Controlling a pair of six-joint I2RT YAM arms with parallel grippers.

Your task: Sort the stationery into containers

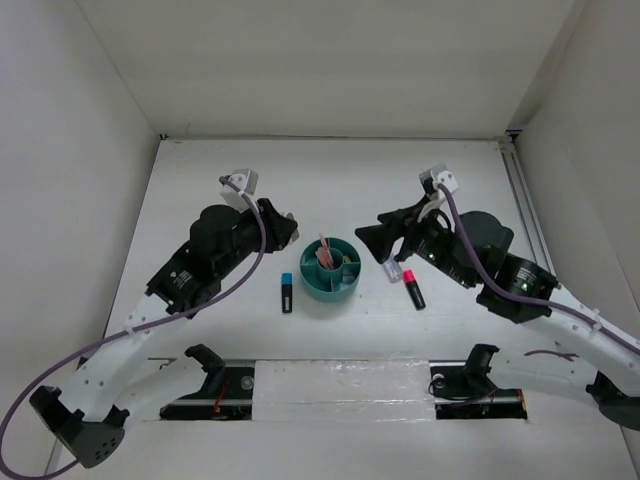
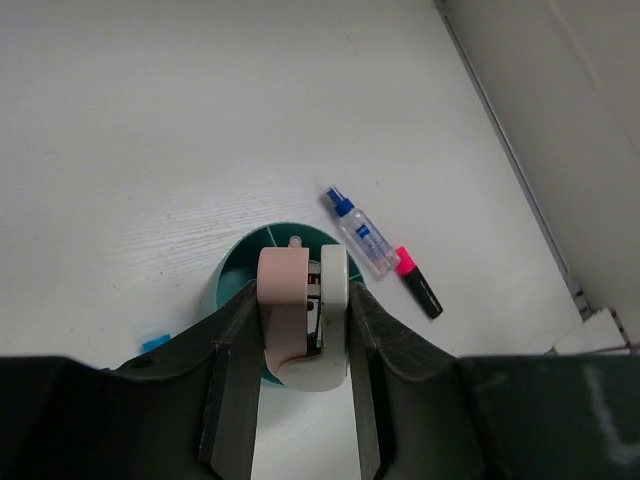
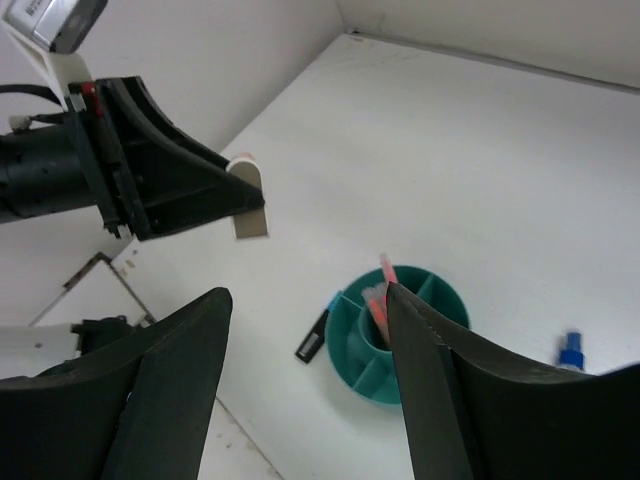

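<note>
My left gripper is shut on a pink-and-white object, held above and left of the round teal organizer, which has compartments and pink items inside. My right gripper hangs open, right of and above the organizer, nothing seen between its fingers. A blue-capped dark marker lies left of the organizer. To the right lie a clear blue-capped bottle, partly hidden by the right gripper in the top view, and a pink-capped black marker.
The white work surface is clear at the back. Walls bound it at back and sides, with a metal rail along the right edge.
</note>
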